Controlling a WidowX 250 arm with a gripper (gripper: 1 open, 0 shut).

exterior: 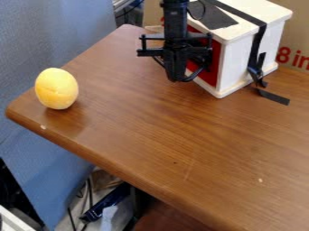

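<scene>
A black robot gripper (pixel 176 63) hangs at the upper middle, just in front of the red front face of a white box (pixel 248 63) with black straps. Whether its fingers are open or shut is hard to make out against the dark parts. A yellow egg-shaped object (pixel 56 87) sits near the left edge of the wooden table (pixel 157 153).
Behind the white box is a cardboard box (pixel 291 41). The middle and front of the table are bare. Beyond the left edge are a blue fabric panel (pixel 36 144) and clutter on the floor below.
</scene>
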